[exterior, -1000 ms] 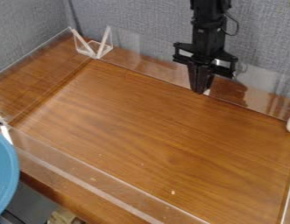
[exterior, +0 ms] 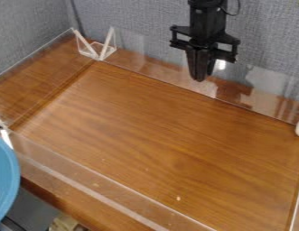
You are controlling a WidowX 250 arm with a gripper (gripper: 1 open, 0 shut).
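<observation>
My black gripper [exterior: 200,70] hangs at the top centre of the camera view, above the back part of the wooden tray floor [exterior: 163,135], near the clear back wall. Its fingers point down and look shut, with nothing visible between them.
A clear plastic piece [exterior: 95,50] stands at the back left corner. A blue round object [exterior: 2,180] is cut off at the left edge, and a white object [exterior: 297,128] at the right. Clear walls edge the tray; its middle is empty.
My gripper has risen and moved slightly left over the last second. The other things in view have stayed put.
</observation>
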